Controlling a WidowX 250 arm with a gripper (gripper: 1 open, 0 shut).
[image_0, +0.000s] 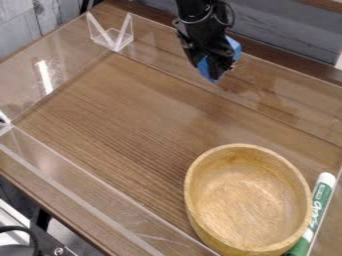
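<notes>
The black gripper is at the top centre of the camera view, shut on a blue object that is partly hidden behind its fingers. The object's shape is unclear at this size. It is held near the back edge of the wooden table.
A clear plastic holder stands at the back left. A wooden bowl sits at the front right, with a white and green tube beside it. The middle and left of the table are clear.
</notes>
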